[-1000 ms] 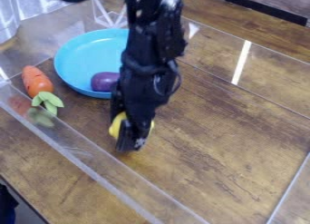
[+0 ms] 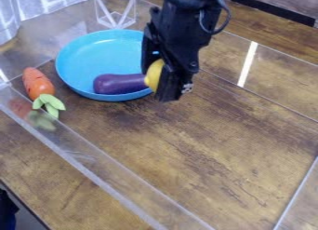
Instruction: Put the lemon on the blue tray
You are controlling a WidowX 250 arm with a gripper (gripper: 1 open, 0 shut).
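The yellow lemon (image 2: 154,73) is held in my gripper (image 2: 166,76), which is shut on it, and dark fingers hide much of it. It shows at the right edge of the round blue tray (image 2: 77,59), beside the right end of a purple eggplant (image 2: 115,83). Whether the lemon touches the eggplant or the tray, I cannot tell. The eggplant lies on the tray's front part.
An orange carrot (image 2: 39,82) with green leaves lies left of the tray. A clear panel edge (image 2: 93,175) crosses the lower left. The wooden table (image 2: 211,141) is bare at front and right.
The gripper and lemon have gone from the bare table in front of the tray to its front right. More of the eggplant shows now.
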